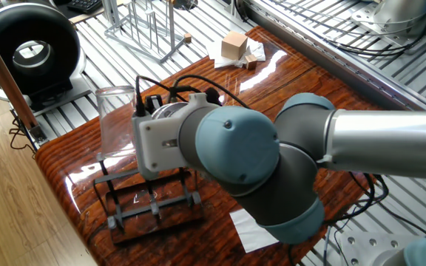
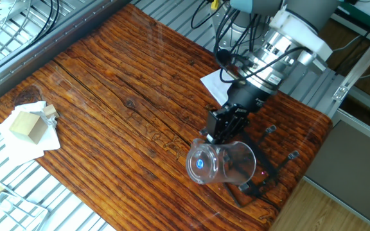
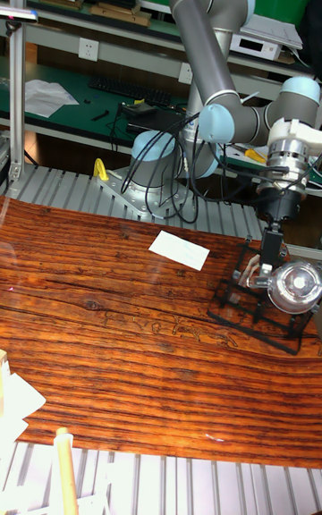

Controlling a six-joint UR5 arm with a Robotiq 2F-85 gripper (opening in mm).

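A clear glass mug [image 2: 231, 165] hangs at my gripper [image 2: 212, 136], beside the dark fingers, with its handle side toward them. In exterior view 3 the mug [image 3: 297, 288] shows a round end toward the camera, over one side of a black wire rack [image 3: 249, 310]. My gripper [image 3: 270, 256] seems shut on the handle; its fingertips are partly hidden. From exterior view 1 the mug [image 1: 115, 122] appears left of the wrist, above the rack [image 1: 154, 210], while the arm covers the gripper. Whether mug and rack touch, I cannot tell.
A white sheet [image 1: 254, 229] lies on the brown wooden table [image 2: 121, 147] near the arm. At the far end, a wooden block [image 2: 29, 127] and a smaller one [image 2: 50, 111] sit on white paper. The table's middle is clear.
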